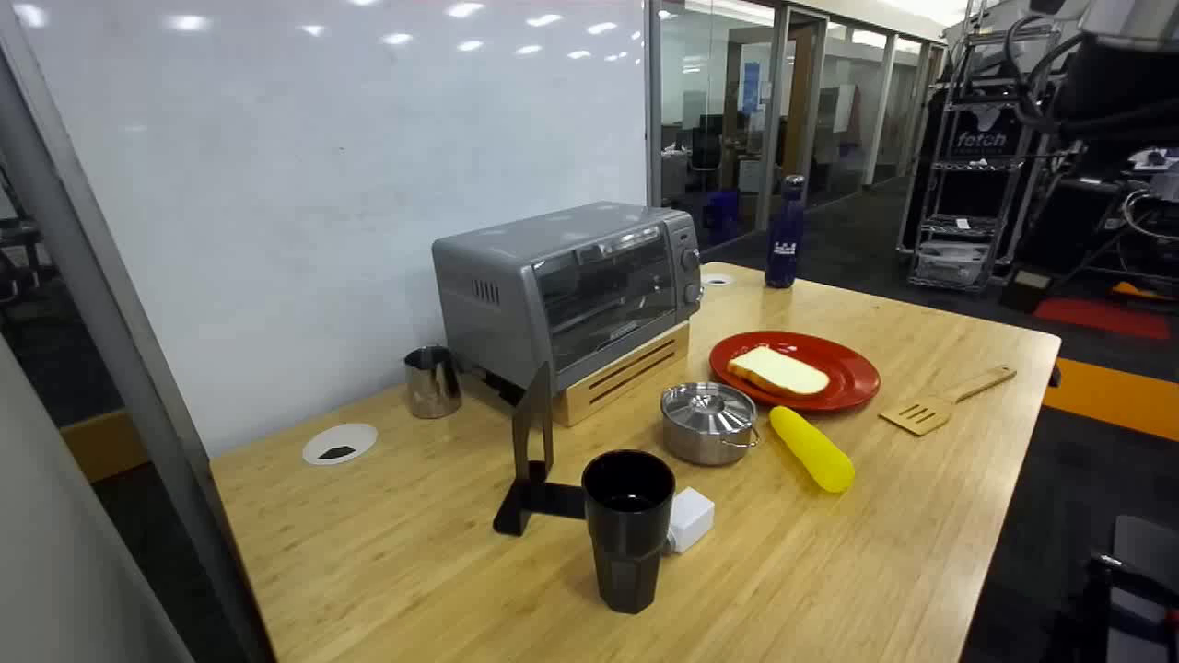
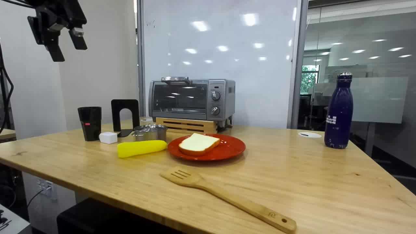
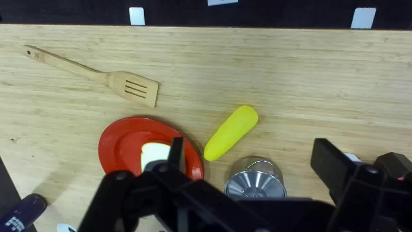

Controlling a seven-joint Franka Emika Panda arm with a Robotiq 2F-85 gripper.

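Note:
High above the table, my gripper [image 2: 72,54] hangs open, with nothing between its spread fingers [image 2: 54,50]. In the wrist view the gripper looks down on the table from far off. A yellow elongated object [image 3: 230,133] lies on the wood beside a red plate [image 3: 116,131]. On that plate rests a slice of bread [image 2: 198,144], partly covered by a finger in the wrist view. A lidded steel pot [image 1: 708,424] stands close to the yellow object. Toward the front edge lies a slotted wooden spatula [image 2: 226,195].
A grey toaster oven [image 1: 569,287] sits on a wooden stand at the back, its door shut. A black cup [image 1: 627,530], white block [image 1: 692,519], black bookend [image 1: 532,442], steel jug [image 1: 432,383] and blue bottle [image 2: 339,113] also stand around. Bare wood surrounds the spatula.

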